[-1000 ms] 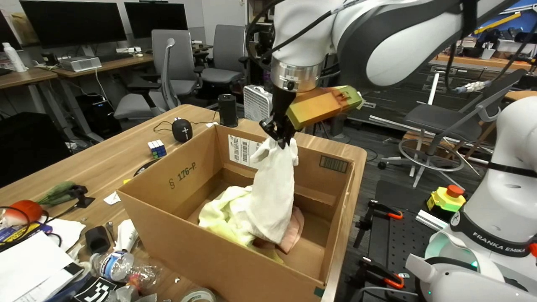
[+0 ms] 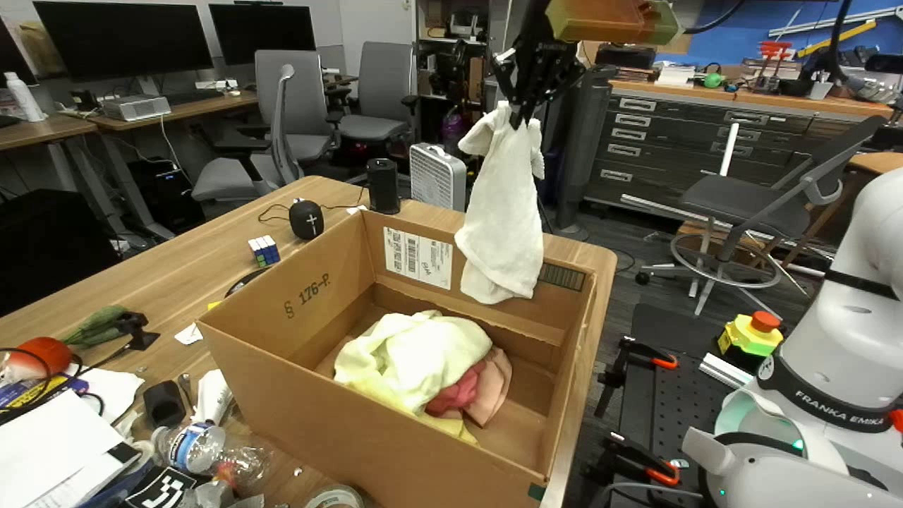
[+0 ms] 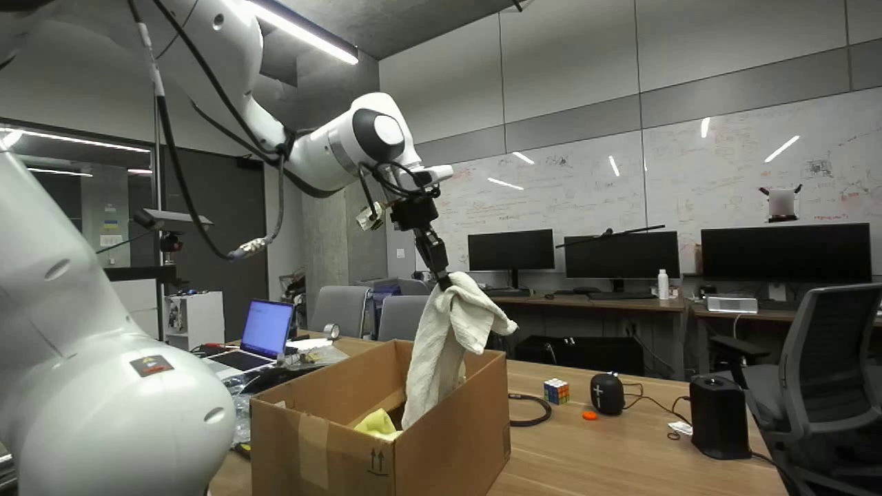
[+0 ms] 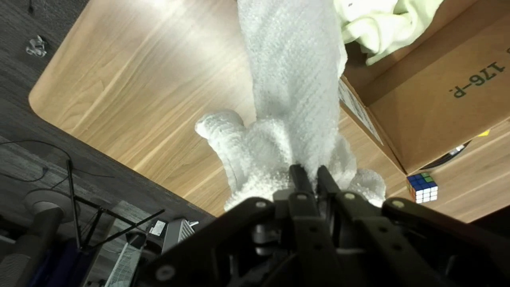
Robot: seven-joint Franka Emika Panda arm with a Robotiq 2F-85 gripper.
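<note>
A white cloth (image 2: 505, 212) hangs high over the cardboard box (image 2: 309, 296), pinched near its upper end by my gripper (image 2: 518, 118). In exterior view 2 the cloth (image 3: 430, 355) drapes down from the gripper (image 3: 444, 284), its lower part passing behind the near rim of the box (image 3: 459, 438). The wrist view has the fingers (image 4: 301, 179) closed on bunched white towelling (image 4: 299, 81). Inside the box lie a pale yellow cloth (image 2: 415, 355) and a red-pink cloth (image 2: 458, 391), partly covered.
A puzzle cube (image 2: 264, 250), a round speaker (image 2: 306, 219) and a black cylinder (image 2: 383, 186) stand beyond the box. Clutter with a plastic bottle (image 2: 199, 449) fills the table at left. Bare tabletop (image 4: 143, 95) shows beside the box in the wrist view.
My gripper has risen, carrying the white cloth up and toward the box's far side in exterior view 1. The yellow and pink cloths in the box are now more exposed.
</note>
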